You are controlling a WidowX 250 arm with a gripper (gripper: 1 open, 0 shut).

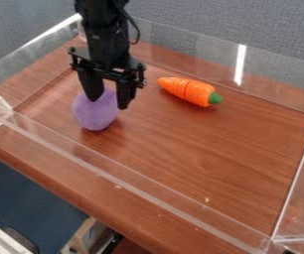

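A black gripper (108, 85) hangs from the top of the camera view over the left part of the wooden table, its two fingers spread apart and pointing down. A purple rounded object (96, 115) stands on the table directly below, its top partly hidden by the gripper's fingers. An orange toy carrot (186, 90) with a green end lies to the right, at the back of the table.
Clear low walls (286, 190) border the wooden table (195, 169). The middle and front right of the table are clear. Beyond the front left edge, a dark floor shows.
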